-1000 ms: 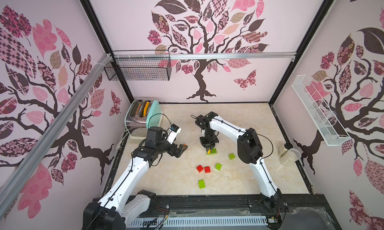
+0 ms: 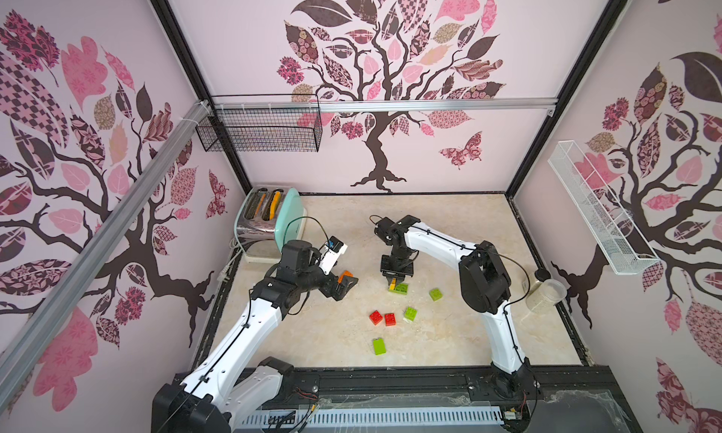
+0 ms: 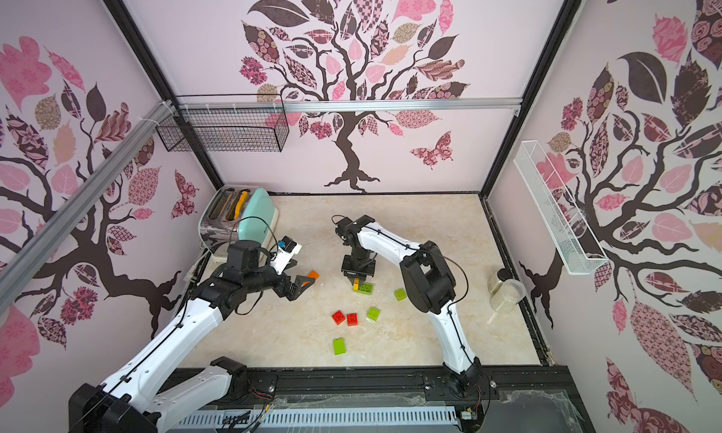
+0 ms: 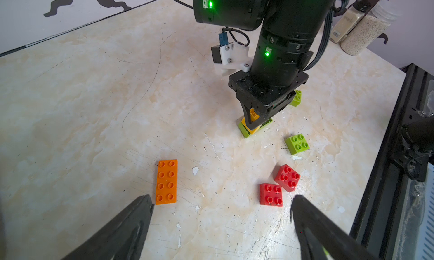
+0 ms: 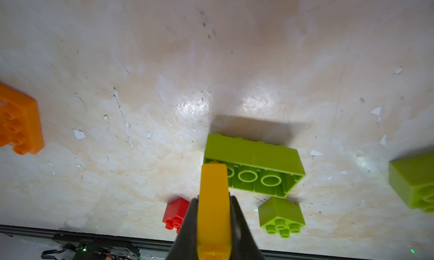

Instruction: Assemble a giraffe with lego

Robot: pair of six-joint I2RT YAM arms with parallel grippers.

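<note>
A yellow brick [image 5: 213,192] is pinched in my right gripper, which is shut on it. In the right wrist view its far end overlaps the left end of a long green brick [image 5: 253,155]. That green brick lies on its side, hollow underside and tubes showing. Whether the two touch, I cannot tell. Over the table's left part, my left gripper is open and empty. Ahead of its left finger lies a long orange brick [image 4: 166,181], studs up. Two red bricks [image 4: 271,194] lie close together towards its right finger.
Small green bricks lie to the right [image 2: 436,293], in front [image 2: 410,313] and near the front edge [image 2: 379,346]. A toaster [image 2: 269,214] stands at the back left, jars [image 2: 545,291] at the right. The back middle of the table is clear.
My right gripper has shifted slightly to the right with the yellow brick and hangs more upright. The left arm has edged a little to the right. The loose bricks look unmoved.
</note>
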